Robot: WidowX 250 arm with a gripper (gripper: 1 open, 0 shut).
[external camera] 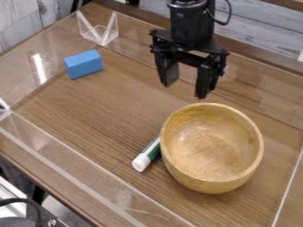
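The black robot arm hangs at the upper middle, its gripper [186, 67] open over the table, behind a large tan oval bowl [211, 158]. A green and white stick-like object [147, 153] lies at the bowl's left side. A small blue block [83, 63] sits at the upper left.
A clear plastic stand [99, 31] is behind the blue block. The middle and left of the wooden table [83, 124] are mostly clear. A raised border runs along the back. A dark cable lies at the lower left corner.
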